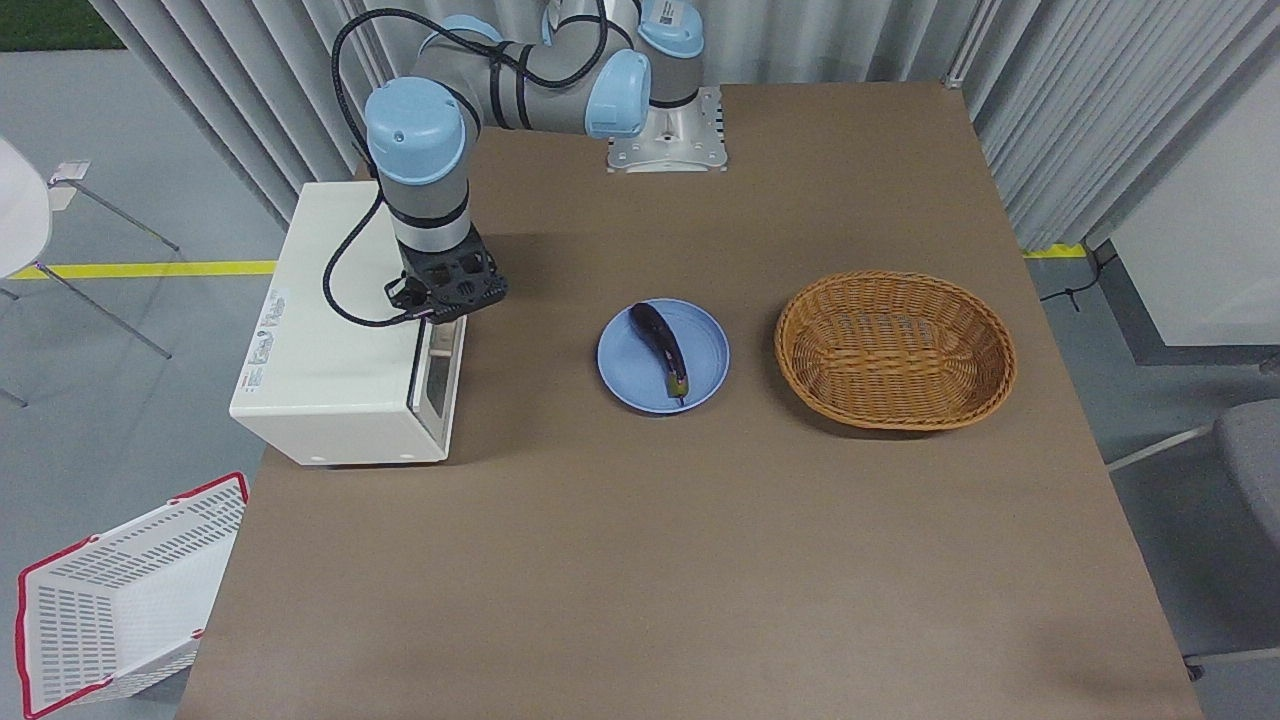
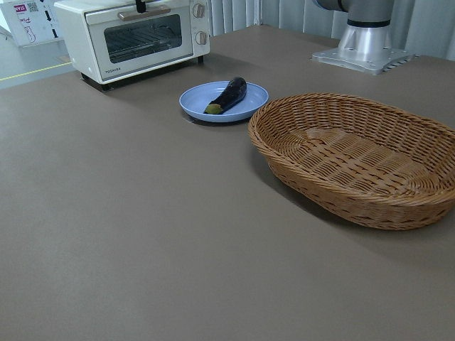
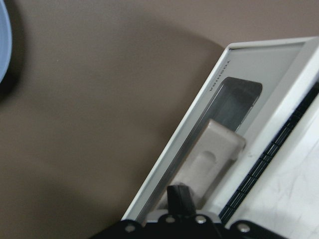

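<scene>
My gripper sits low in the wrist view, over the handle (image 3: 204, 164) of a white toaster oven (image 2: 114, 35); whether its fingers are open or shut on the handle I cannot tell. The oven door reads as slightly tilted from the body, with a dark gap along its top. In the front view the arm's head (image 1: 450, 282) is at the oven's door side. An eggplant (image 1: 660, 348) lies on a blue plate (image 1: 612, 372) to the right of the oven.
A wicker basket (image 1: 894, 354) stands right of the plate. The front half of the brown table (image 1: 696, 564) is clear. A white crate (image 1: 126, 600) is on the floor at the lower left, and the arm's base (image 1: 666, 144) is at the back.
</scene>
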